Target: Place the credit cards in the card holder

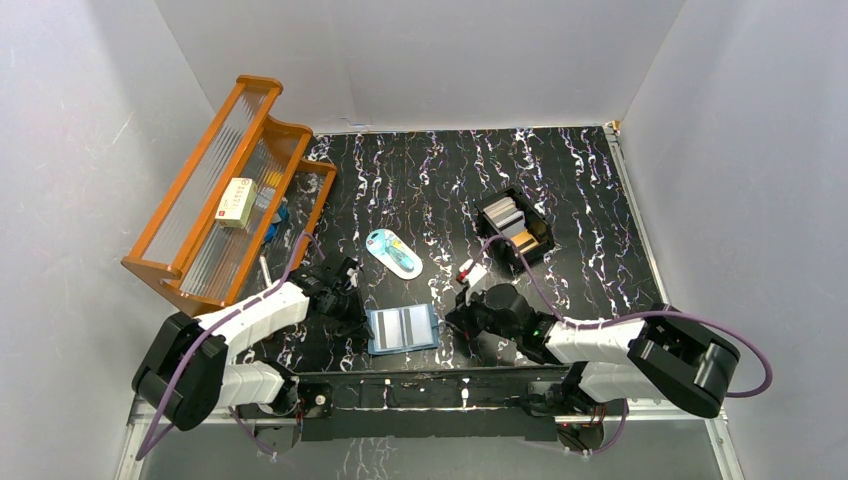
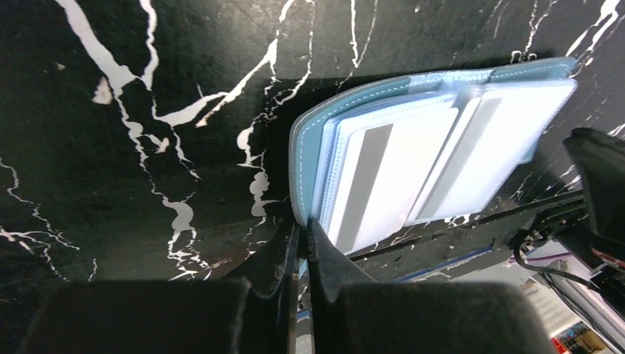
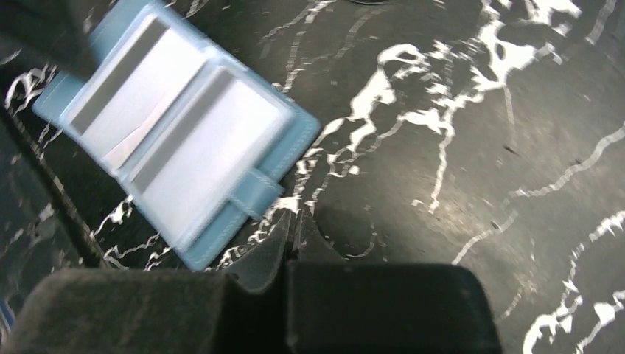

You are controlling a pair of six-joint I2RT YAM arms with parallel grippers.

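Observation:
The light blue card holder [image 1: 402,329] lies open on the front of the black table, its pale sleeves facing up. My left gripper is shut on the holder's left edge, which is pinched between its fingers. My right gripper is shut and empty, just right of the holder, whose tab [image 3: 254,192] lies near the fingertips. A black box [image 1: 515,228] at the right holds several cards in grey and orange.
A wooden shelf [image 1: 241,100] with a small carton [image 1: 237,202] stands at the left. A blister pack [image 1: 394,253] lies behind the holder. The back middle and right of the table are mostly clear.

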